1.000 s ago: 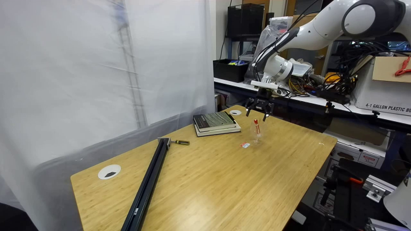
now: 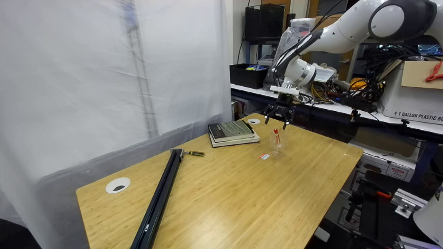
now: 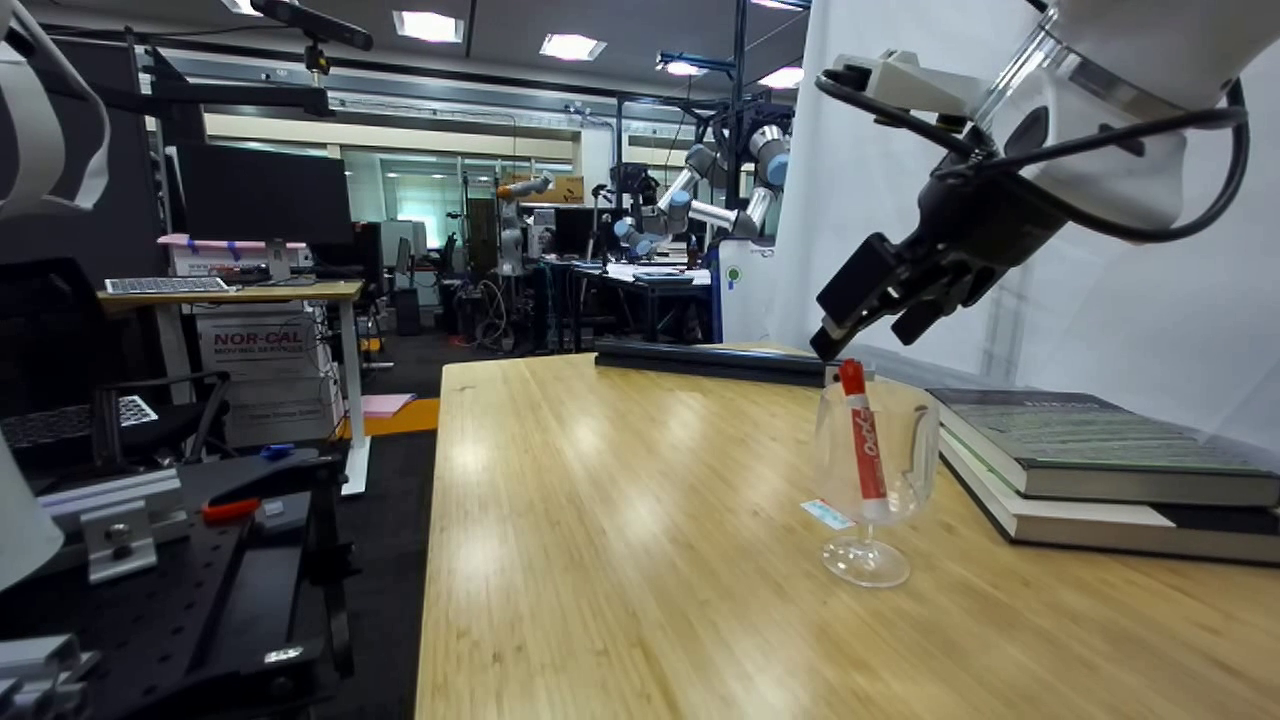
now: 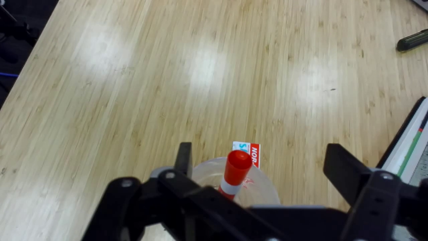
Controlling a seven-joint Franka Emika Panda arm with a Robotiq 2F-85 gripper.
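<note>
A red and white marker (image 3: pixel 867 444) leans inside a clear stemmed glass (image 3: pixel 914 462), its red cap poking above the rim. The glass stands upright on the wooden table. My gripper (image 2: pixel 276 121) hovers over and behind the glass in exterior view 1, open, with nothing held between its fingers. From the wrist view, the marker's red cap (image 4: pixel 237 164) shows in the span between the wide-apart fingers of my gripper, closer to the left one. Part of the glass is hidden by the gripper body there. A small red and white label (image 2: pixel 264 156) lies flat beside the glass's foot.
Two stacked books (image 2: pixel 232 133) lie close to the glass. Farther along the table are a screwdriver (image 2: pixel 196 153) and a long black rail (image 2: pixel 159 199). The table's middle and the side away from the books are bare.
Almost nothing differs; my gripper may have shifted very slightly. The glass, marker and books have stayed where they were.
</note>
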